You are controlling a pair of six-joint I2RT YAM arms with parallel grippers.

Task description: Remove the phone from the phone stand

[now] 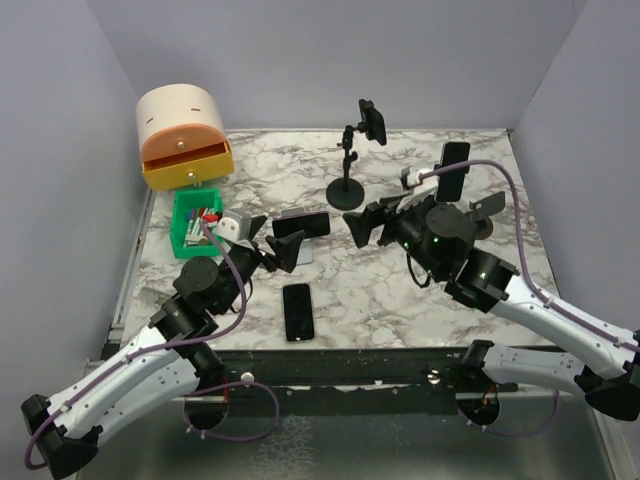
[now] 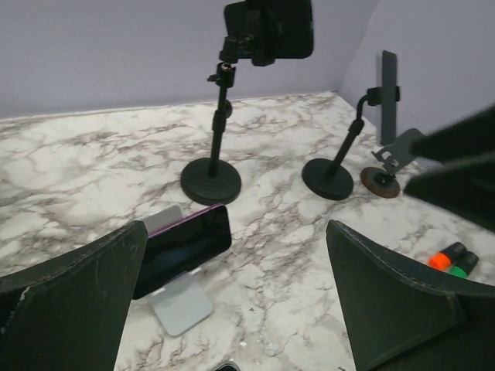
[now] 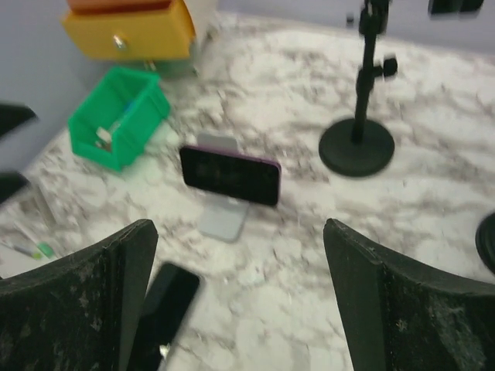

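A dark phone [image 1: 301, 226] rests landscape on a low silver stand [image 2: 180, 307] near the table's middle, seen also in both wrist views. My left gripper [image 1: 272, 238] stands open just left of and in front of it. My right gripper [image 1: 368, 222] is open to the phone's right, its fingers pointing toward it, nothing between them. A second phone [image 1: 298, 311] lies flat in front. An upright phone [image 1: 452, 170] is held on a black stand at the right, partly behind my right arm.
A tall black holder [image 1: 345, 192] stands behind the central stand. A green bin [image 1: 181, 220] and drawer box [image 1: 182, 130] are at left. Orange and green markers [image 2: 445, 255] lie at right.
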